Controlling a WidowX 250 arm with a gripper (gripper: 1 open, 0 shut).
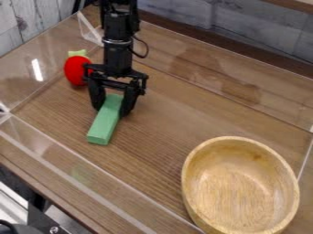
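My black gripper point(116, 90) reaches down from the top of the view over a green elongated object point(105, 126) lying on the wooden table. The gripper's fingers surround the object's upper end; whether they are open or shut on it is hard to tell.
A red round object with a green top point(75, 70) lies just left of the gripper. A large yellow bowl point(239, 183) sits at the lower right. The middle and upper right of the wooden table point(221, 91) are clear. A white wall is at the upper left.
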